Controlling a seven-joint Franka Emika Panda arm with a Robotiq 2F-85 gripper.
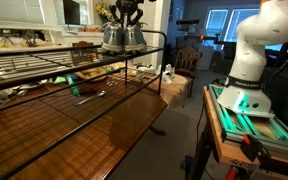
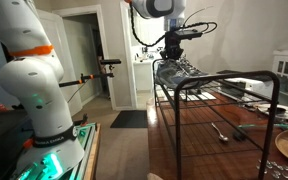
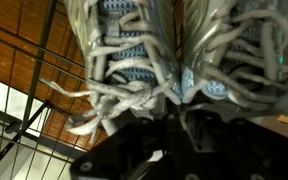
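Note:
A pair of grey lace-up shoes stands side by side at the far end of the black wire rack's top; the left shoe [image 1: 112, 38] and the right shoe [image 1: 134, 38] both show in the first exterior view. From the second exterior view the pair of shoes [image 2: 174, 72] sits below my gripper [image 2: 172, 50]. Up close in the wrist view, white laces and blue-grey tongues fill the frame, one shoe [image 3: 124, 50] on the left and the other shoe [image 3: 239, 45] on the right. My gripper is shut where the two inner sides meet; its fingertips are largely hidden there.
The rack [image 2: 219, 76] stands on a brown wooden table [image 1: 119, 130]. Under and behind it lie a spoon [image 2: 220, 131] and several small items. A tan hat [image 2: 276, 170] is at the near right in the second exterior view. Open floor [image 2: 124, 150] lies beside the table.

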